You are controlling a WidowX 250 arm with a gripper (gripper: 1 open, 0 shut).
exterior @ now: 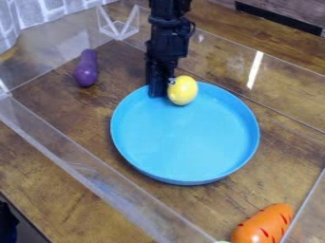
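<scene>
My dark gripper (160, 85) points down at the back rim of a round blue plate (184, 141). A yellow ball-like object (181, 90) sits on the plate right beside it, partly behind or against the fingers. The fingertips are small and dark, and I cannot tell whether anything is between them.
A purple eggplant-like toy (86, 68) lies at the back left on the wooden table (64, 133). An orange carrot-like toy (264, 224) lies at the front right. Clear walls edge the area.
</scene>
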